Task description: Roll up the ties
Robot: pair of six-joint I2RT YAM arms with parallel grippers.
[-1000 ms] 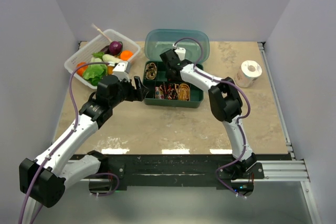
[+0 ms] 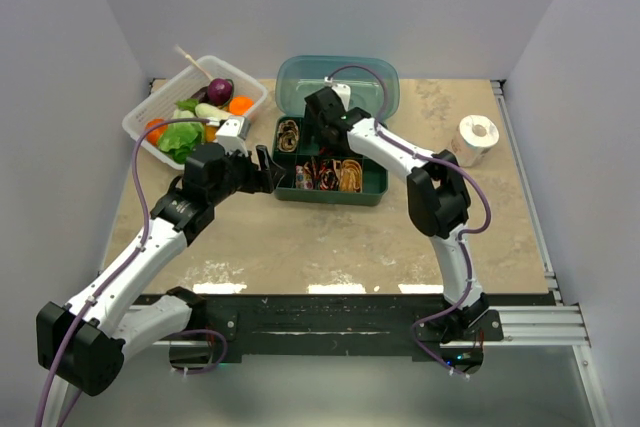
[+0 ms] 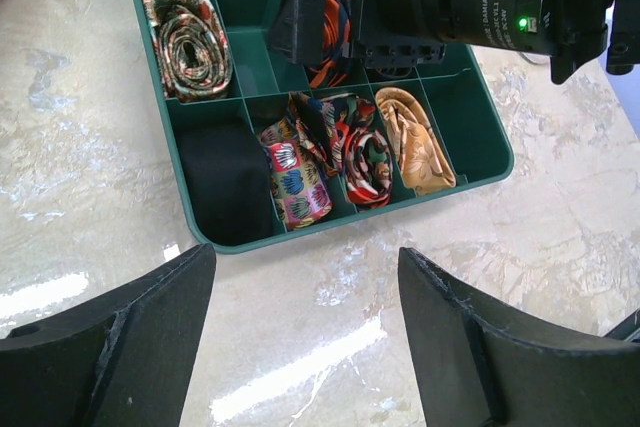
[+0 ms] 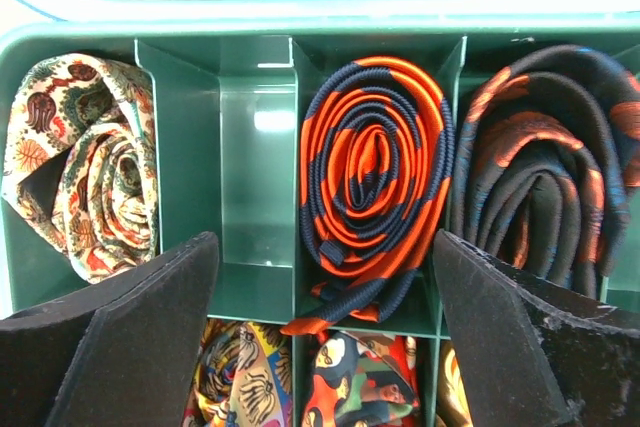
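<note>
A green compartment box (image 2: 330, 197) holds rolled ties. My right gripper is open just above an orange-and-navy striped tie (image 4: 372, 157), rolled in a middle back compartment with its end lying along the front wall. Beside it are a dark orange-marked tie (image 4: 545, 167) and a patterned cream tie (image 4: 95, 167); an empty compartment separates the latter from it. In the left wrist view, more ties (image 3: 300, 187) fill front compartments, next to a black-looking left one. My left gripper (image 2: 268, 172) hangs open at the box's left, nothing between its fingers.
A clear blue lid (image 2: 365, 65) lies behind the box. A white basket of vegetables (image 2: 145, 117) is at the back left, a paper roll (image 2: 473, 147) at the right. The front of the table is clear.
My right arm has shifted slightly rightward and toward the front, its gripper still over the box. The left arm and the box have not visibly moved.
</note>
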